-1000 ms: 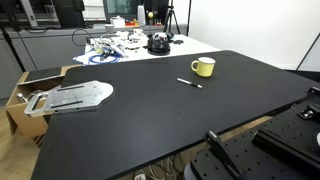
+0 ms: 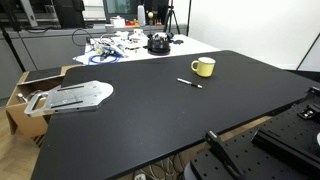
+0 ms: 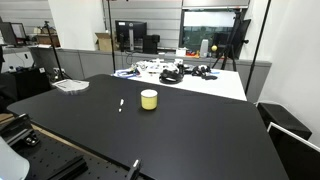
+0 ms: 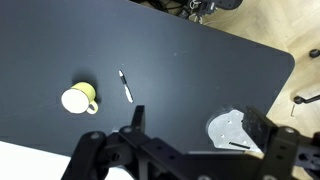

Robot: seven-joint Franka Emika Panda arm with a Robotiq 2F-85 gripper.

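Observation:
A yellow mug (image 2: 203, 67) stands upright on the black table, its handle showing on the left side in the first exterior view. Close by lies a thin pen or marker (image 2: 189, 83); the wrist view shows the same pen (image 4: 126, 86) to the right of the mug (image 4: 75, 100). At the lower edge of the wrist view my gripper is open, its two fingers wide apart and nothing held between them. It hangs clear above the tabletop, apart from both items. Neither exterior view shows the fingers clearly.
A flat silver plate-like piece (image 2: 72, 98) lies at the table's left end, partly behind a finger in the wrist view. Cables and gear clutter a white table (image 2: 118, 45) behind. Most of the black tabletop (image 2: 130, 125) is bare.

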